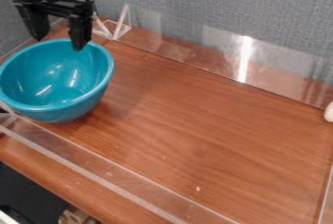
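Observation:
A black robot gripper [56, 29] hangs at the top left of the camera view, its two dark fingers apart and pointing down, with nothing visible between them. Directly beneath it a large turquoise bowl [58, 99] rests on the wooden surface [208, 140]. The fingertips are at the bowl's back rim or just over it; whether they touch cannot be told.
A clear triangular brace [115, 25] stands behind the bowl. A small white object [326, 111] is cut off at the right edge. A clear panel edge runs along the back and front. The middle and right of the wooden surface are clear.

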